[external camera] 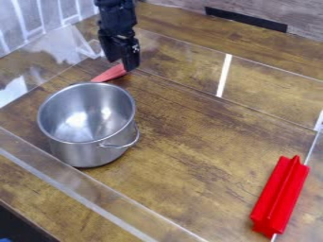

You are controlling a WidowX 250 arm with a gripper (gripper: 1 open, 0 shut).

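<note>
My black gripper (119,59) hangs at the top left, over a pink-red elongated object (110,74) lying on the wooden table. Its fingers are small and dark in this view, and it is unclear whether they touch the object. A steel pot (86,123) with a wire handle stands just in front, at the left.
A red bar-shaped object (280,196) lies at the lower right. The wooden table (202,132) is clear through its middle and upper right, with pale strips across it. A light, translucent surface borders the upper left.
</note>
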